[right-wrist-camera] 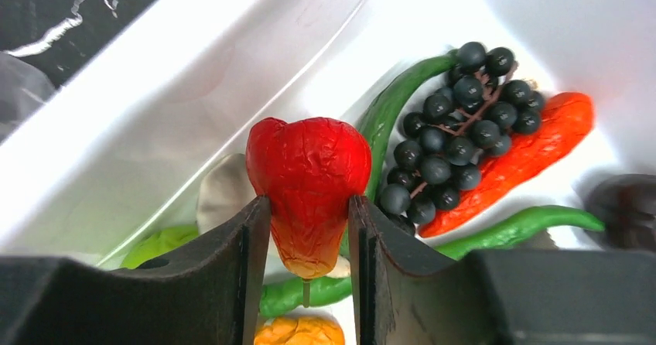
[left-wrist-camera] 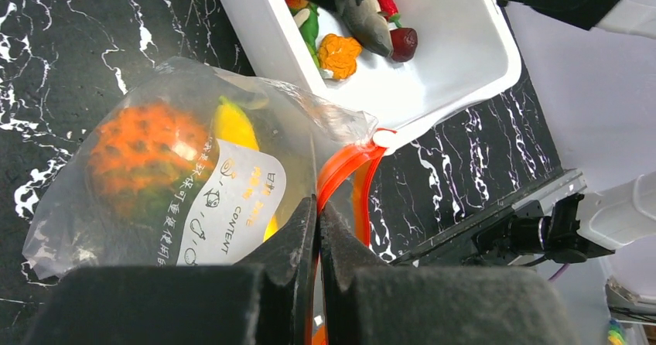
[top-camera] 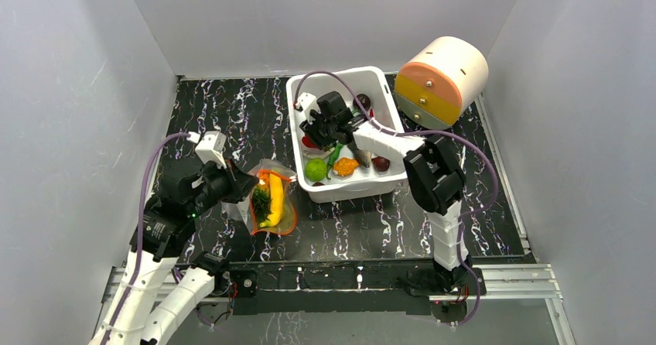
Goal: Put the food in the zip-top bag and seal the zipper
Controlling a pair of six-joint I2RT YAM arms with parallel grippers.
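The clear zip top bag (left-wrist-camera: 70, 221), with an orange-red zipper rim (left-wrist-camera: 344, 159), lies left of the white bin and gapes at its mouth. Inside it show a pineapple (left-wrist-camera: 147, 155) and a yellow banana (top-camera: 275, 202). My left gripper is shut on the bag's rim. Over in the white bin (top-camera: 340, 194), a red fruit or pepper (right-wrist-camera: 309, 167) with a short stem sits between the fingers of my right gripper, which is shut on it. Other food lies beneath that red piece.
Still in the bin are dark grapes (right-wrist-camera: 456, 128), a red pepper (right-wrist-camera: 534, 163), green peppers, a green round fruit (top-camera: 316, 169), an orange piece (top-camera: 345, 167) and a fish. A small chest of drawers stands at the back right. The front counter is clear.
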